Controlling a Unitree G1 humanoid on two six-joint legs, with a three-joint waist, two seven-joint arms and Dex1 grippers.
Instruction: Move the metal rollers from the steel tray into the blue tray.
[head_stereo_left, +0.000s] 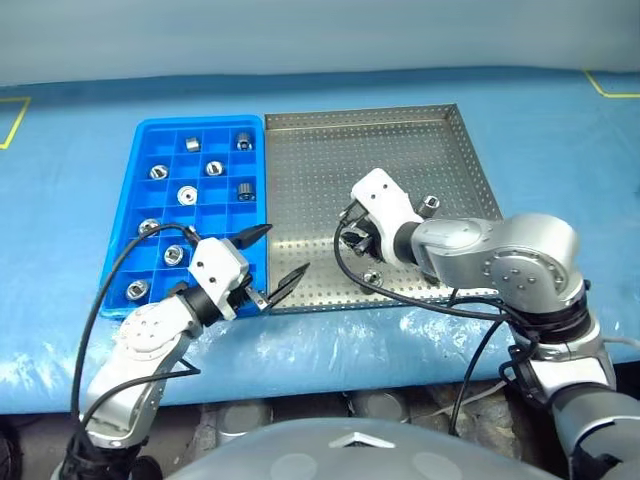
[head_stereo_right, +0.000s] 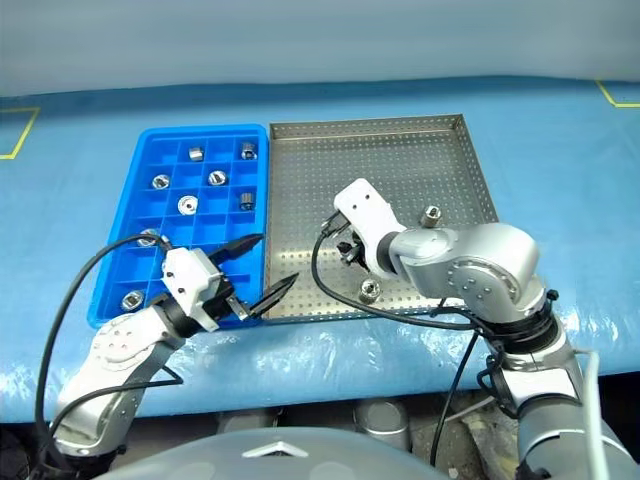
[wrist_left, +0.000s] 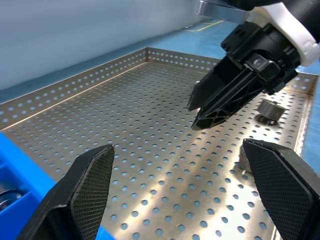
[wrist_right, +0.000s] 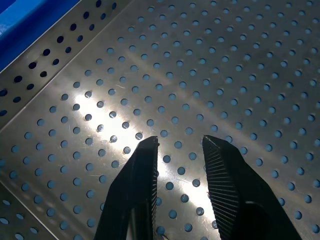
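Observation:
Two metal rollers are in the perforated steel tray (head_stereo_left: 330, 160). One roller (head_stereo_left: 428, 206) lies right of centre. The other roller (head_stereo_right: 369, 291) is near the front edge, partly covered by the right-hand finger in the left wrist view. My right gripper is above bare tray floor, left of both rollers. It is partly open with nothing gripped, and a narrow gap shows between its fingertips. My left gripper stands open and empty, near where the two trays meet. Several rollers sit in cells of the blue tray (head_stereo_left: 145, 205).
The trays stand side by side on a blue-covered table (head_stereo_left: 560, 160). The steel tray's raised wall (head_stereo_left: 475, 160) bounds its right side. Its back half is bare. My left hand and arm cover the blue tray's front right corner.

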